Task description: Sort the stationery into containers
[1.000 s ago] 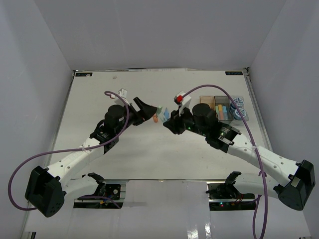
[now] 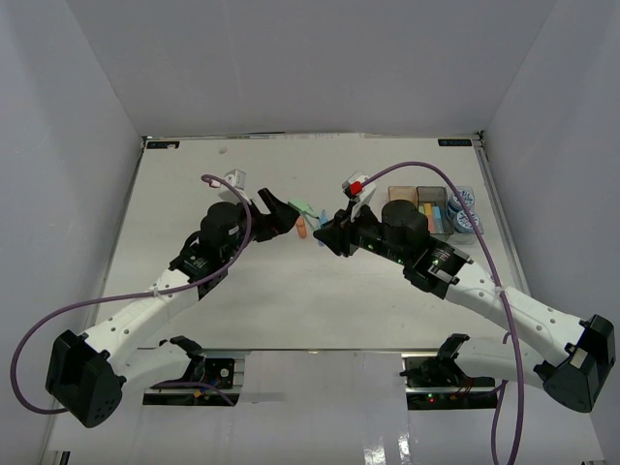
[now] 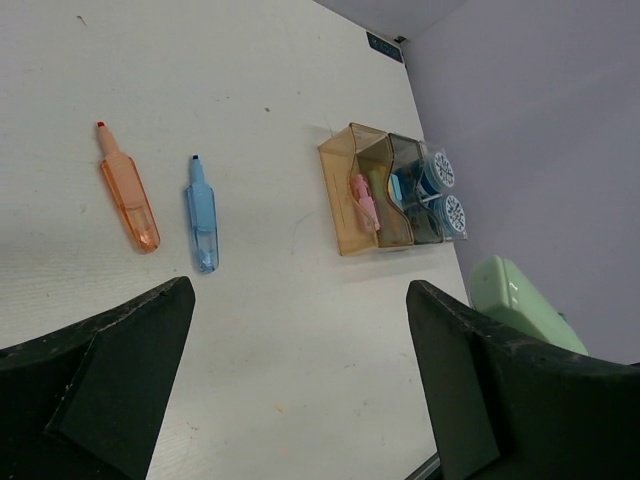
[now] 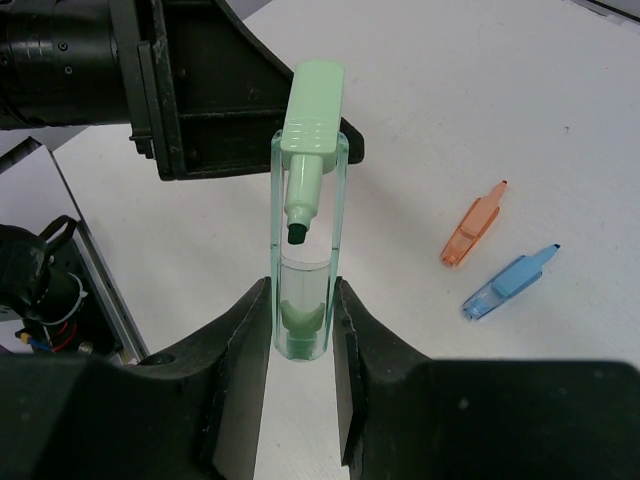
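My right gripper is shut on the clear lower end of a green marker (image 4: pixel 312 110). Its opaque green part and dark tip show above the fingers. Behind the marker, in the right wrist view, is a black finger of the left gripper. That gripper stands open with nothing between its fingers; the green body (image 3: pixel 530 310) shows outside its right finger. An orange marker (image 3: pixel 128 195) and a blue marker (image 3: pixel 203 220) lie apart on the table. The box (image 3: pixel 338 200) with compartments has a pink item (image 3: pixel 364 203) inside.
Tape rolls (image 2: pixel 466 221) sit in the clear compartments on the box's right side, with colored pieces (image 2: pixel 432 216) in the middle one. Both arms nearly meet over mid-table. Open table lies between the loose markers and the box.
The green marker's upper part now points more to the left in the top view. My right gripper has shifted slightly, and the left one moved a little left.
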